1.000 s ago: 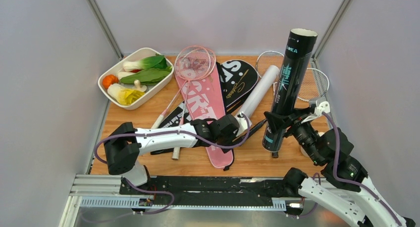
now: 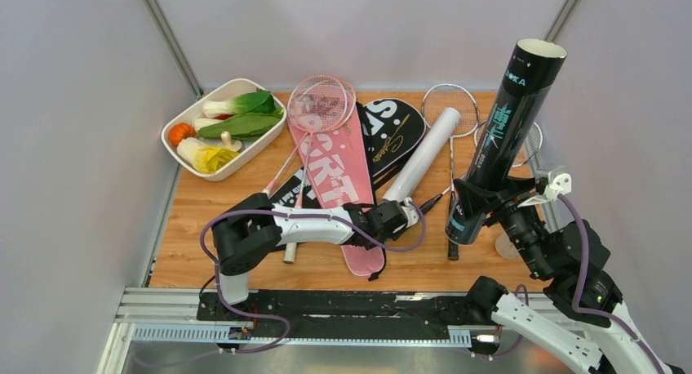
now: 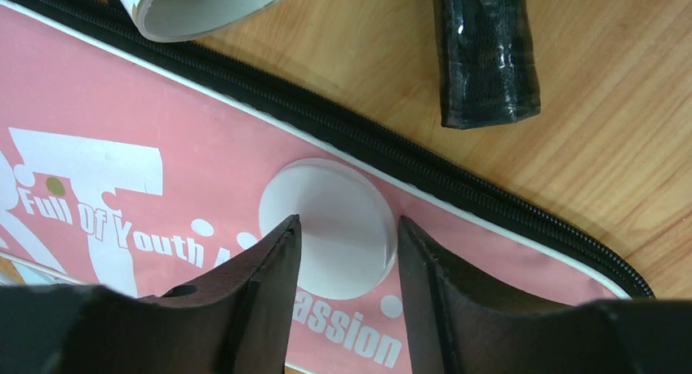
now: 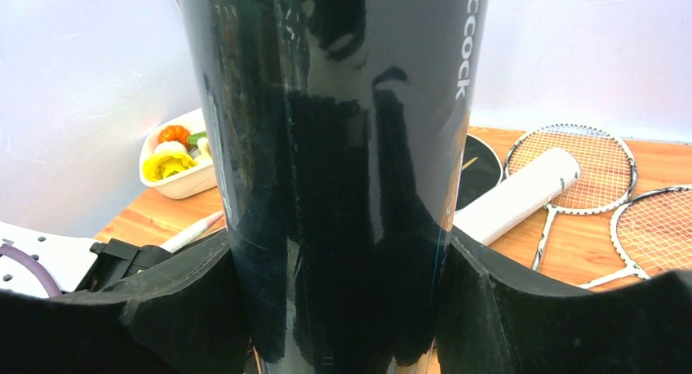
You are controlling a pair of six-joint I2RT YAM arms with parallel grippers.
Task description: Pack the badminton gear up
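My right gripper [image 2: 475, 198] is shut on a tall black shuttle tube [image 2: 507, 109], held tilted at the right; it fills the right wrist view [image 4: 334, 162]. My left gripper is low over the pink bag [image 2: 334, 166], its fingertips at a white round cap [image 3: 318, 194] lying on it; whether they grip it is unclear. A white tube [image 2: 420, 153] lies beside the black bag [image 2: 392, 133]. Pink rackets [image 2: 318, 104] rest on the bags, white rackets [image 2: 449, 104] at back right.
A white basin of vegetables [image 2: 204, 170] stands at back left. Bare wood [image 2: 196, 243] shows at front left and front right.
The black tube in my right gripper moved right and tilted further. My left gripper shifted slightly right along the pink bag.
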